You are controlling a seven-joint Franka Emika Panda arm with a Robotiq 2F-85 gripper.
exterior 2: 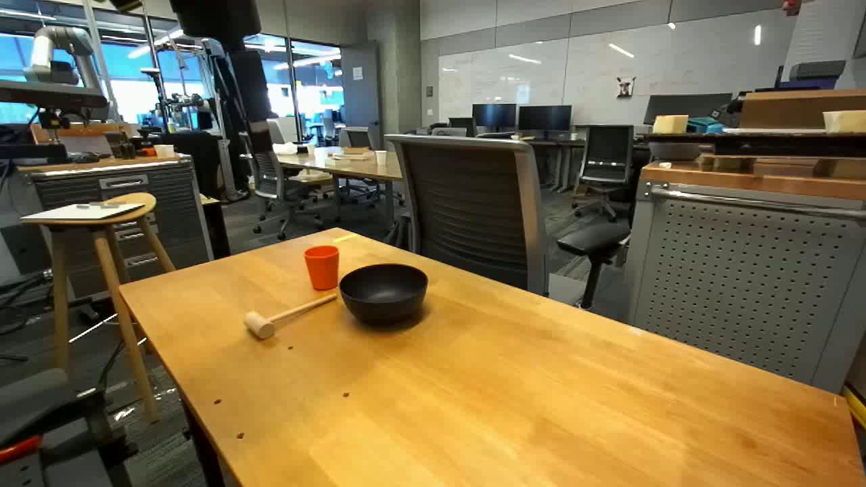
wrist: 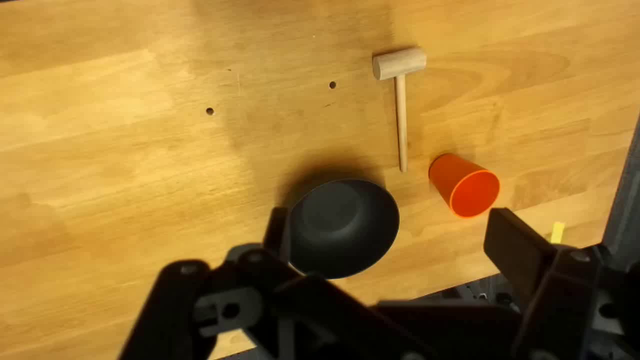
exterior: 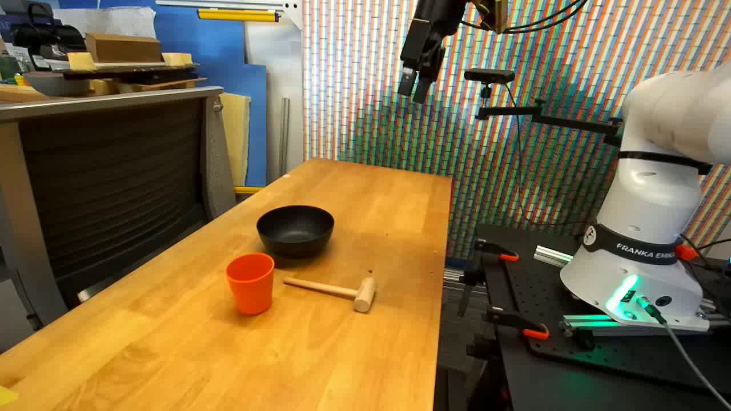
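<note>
A black bowl (exterior: 295, 232) stands upright and looks empty on the wooden table. Beside it is an orange cup (exterior: 250, 283), mouth up; from above, the cup (wrist: 465, 185) shows nothing inside. A wooden mallet (exterior: 333, 291) lies flat near both, its handle's end close to the bowl in the view from above. My gripper (exterior: 415, 86) hangs high over the table, touching none of them. In the wrist view the fingers of my gripper are spread wide, open with nothing between them; the left finger (wrist: 276, 233) overlaps the bowl's edge in the picture only.
The table (exterior 2: 568, 389) has broad bare room around these objects. A chair (exterior 2: 479, 211) stands against one long edge. A yellow piece of tape (wrist: 558, 232) sticks near the table's edge. A camera on a stand (exterior: 489, 75) rises beyond the table.
</note>
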